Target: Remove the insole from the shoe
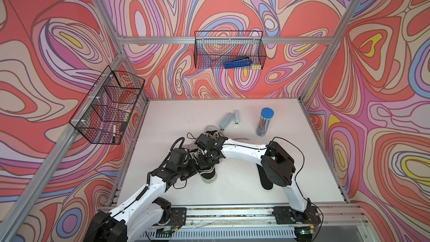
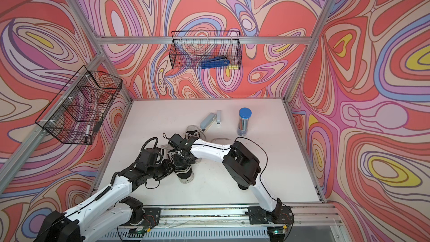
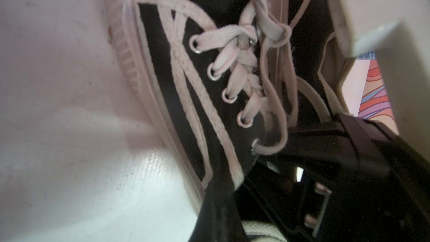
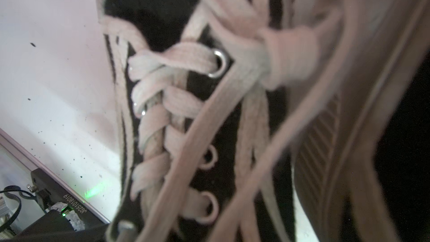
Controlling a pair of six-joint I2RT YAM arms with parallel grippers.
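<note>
A black shoe with white laces (image 1: 208,175) stands on the table at front centre, largely covered by my two grippers. My left gripper (image 1: 193,166) is at its left side, shut. Over the shoe's upper is my right gripper (image 1: 204,157), also shut, with nothing seen between its fingers. The laces and eyelets (image 3: 230,94) fill the left wrist view, and the laced front (image 4: 156,121) shows close up in the right wrist view. The inside of this shoe is hidden. A flat black insole-shaped piece (image 1: 265,180) lies apart, under the right forearm.
A second dark shoe (image 1: 214,130) stands behind the grippers. Farther back are two grey boxes (image 1: 227,121) and a clear jar with a blue lid (image 1: 264,121). Bare table (image 1: 237,181) is free between the shoe and the flat black piece.
</note>
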